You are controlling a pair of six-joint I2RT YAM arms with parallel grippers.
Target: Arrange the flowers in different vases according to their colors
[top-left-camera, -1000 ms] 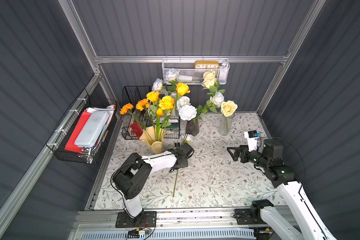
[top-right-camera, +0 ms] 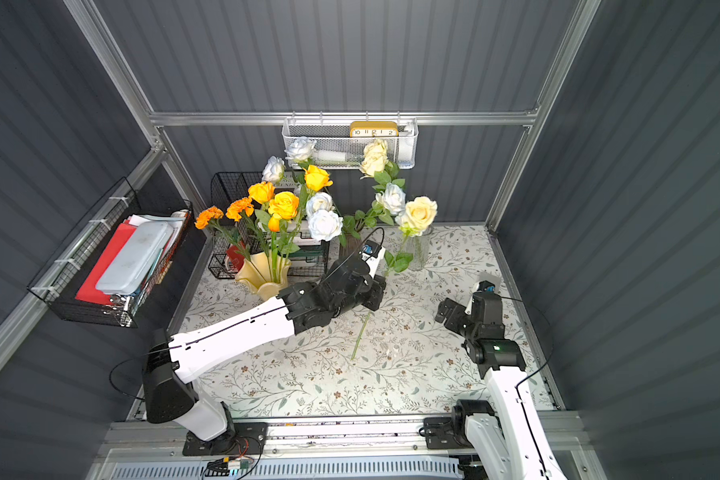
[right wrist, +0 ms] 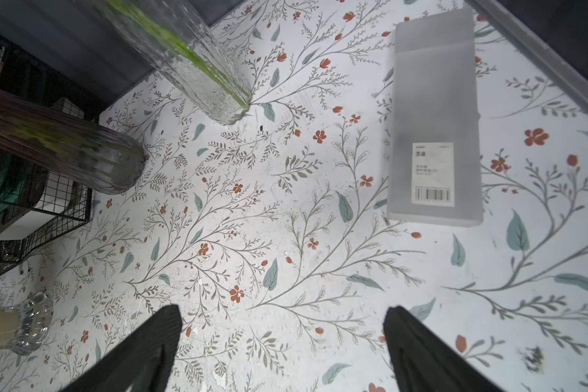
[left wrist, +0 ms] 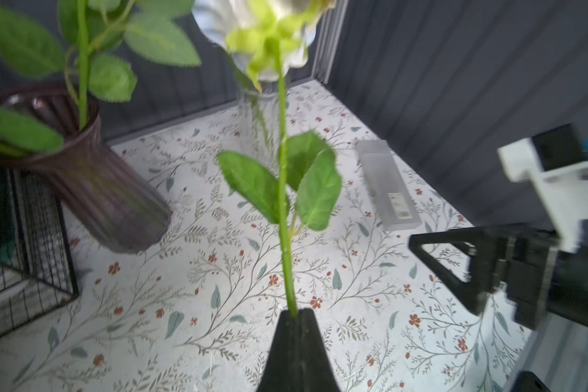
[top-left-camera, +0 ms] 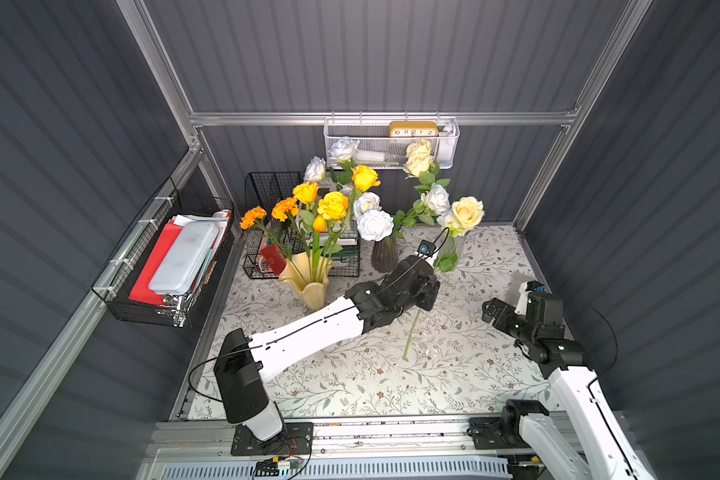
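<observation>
My left gripper [top-left-camera: 428, 296] is shut on the green stem [left wrist: 283, 215] of a pale rose [left wrist: 241, 26], held upright with its leaves above the fingers. Its lower stem [top-left-camera: 411, 336] hangs below the gripper. In the top views the rose's head overlaps the yellow rose of the clear glass vase [top-right-camera: 421, 252], so the two are hard to separate. A dark ribbed vase [top-left-camera: 385, 254] holds white and cream roses. Yellow and orange flowers [top-left-camera: 333, 205] fill the cream fluted vase [top-left-camera: 308, 280]. At the right, my right gripper stands open and empty over the table.
A grey translucent box [right wrist: 434, 117] lies near the right wall. Black wire racks [top-left-camera: 345, 264] stand behind the vases. A white mesh basket [top-left-camera: 336, 152] hangs on the back wall. The front of the table is clear.
The left arm has swung right and up, carrying the rose from beside the dark vase toward the glass vase. The right gripper has shifted slightly right and turned.
</observation>
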